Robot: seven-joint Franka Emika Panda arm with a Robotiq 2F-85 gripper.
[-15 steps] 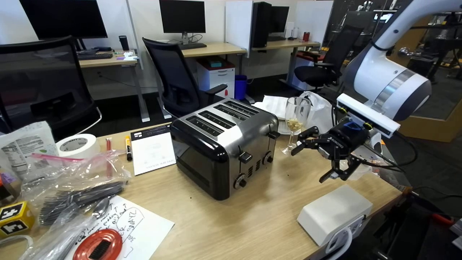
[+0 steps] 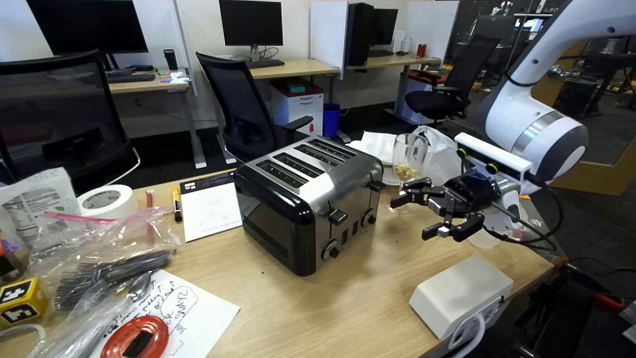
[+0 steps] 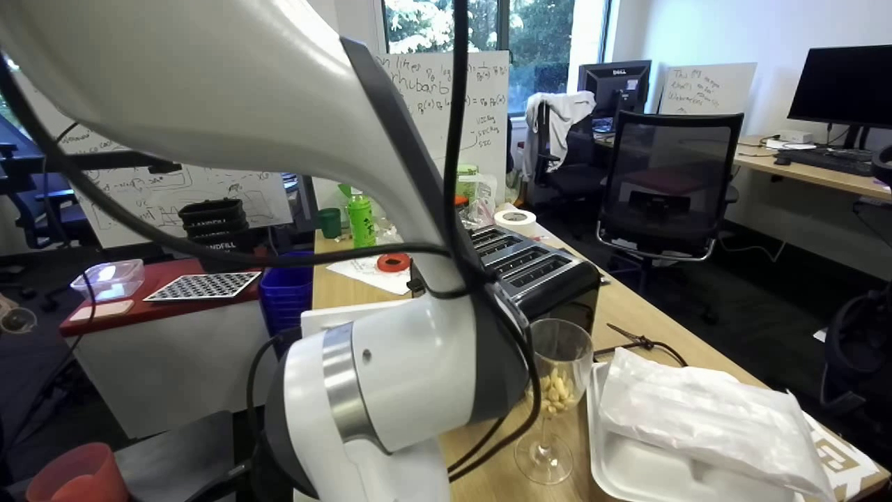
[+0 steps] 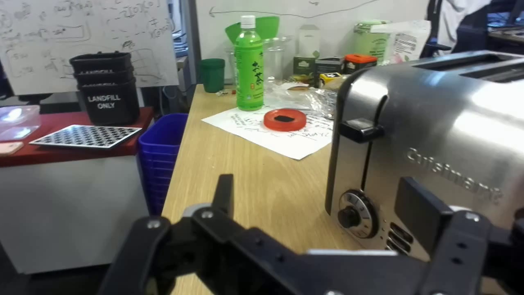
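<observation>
A steel and black four-slot toaster (image 2: 322,197) stands on the wooden table, its levers and dials facing my arm's side. My gripper (image 2: 417,210) hovers over the table to the toaster's right, open and empty. In the wrist view the gripper spreads wide, with one finger (image 4: 422,211) in front of the toaster's brand lettering and the other over bare table. The near lever (image 4: 362,130) and its dial (image 4: 356,214) show between the fingers. A wine glass (image 3: 556,389) holding pale pieces stands upright beside the toaster, partly behind my gripper in exterior view 1.
A white box (image 2: 460,293) with a cable sits at the table's near right edge. White trays with plastic wrap (image 3: 711,418) lie past the glass. A green bottle (image 4: 249,69) and a red lid (image 4: 285,119) stand farther off. Table in front of the toaster is clear.
My gripper has moved left and slightly turned, closer to the toaster, and now overlaps the glass in exterior view 1. It stays open. The toaster and glass have not moved.
</observation>
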